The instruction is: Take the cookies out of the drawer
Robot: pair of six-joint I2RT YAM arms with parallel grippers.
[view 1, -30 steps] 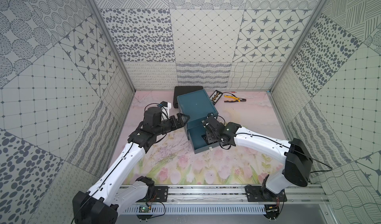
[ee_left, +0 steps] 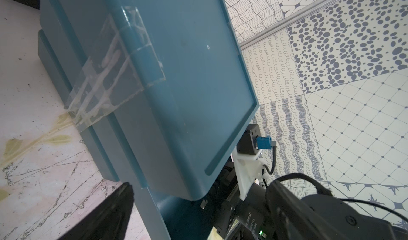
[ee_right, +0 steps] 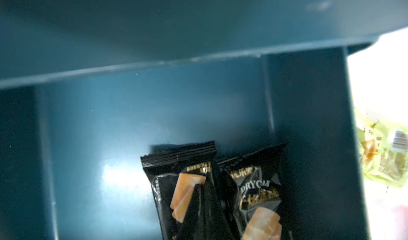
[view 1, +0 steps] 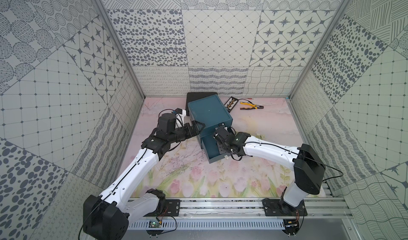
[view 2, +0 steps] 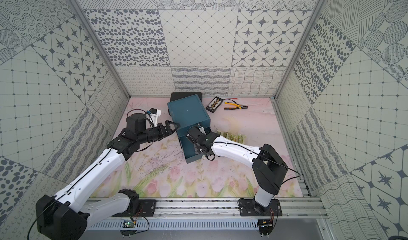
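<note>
The blue drawer unit stands mid-table with its drawer pulled out toward the front. In the right wrist view two black cookie packets lie in the drawer. My right gripper hangs over the drawer, its arm covering much of it in both top views; its fingers don't show clearly, so its opening is hard to see. My left gripper is at the unit's left side, fingers apart in the left wrist view, with nothing between them but the unit beyond.
A black pad, a boxed item and yellow-handled pliers lie at the back. A green packet lies right of the drawer. The table's left and front are mostly clear.
My right arm has shifted left over the drawer. My left arm moved slightly toward the unit.
</note>
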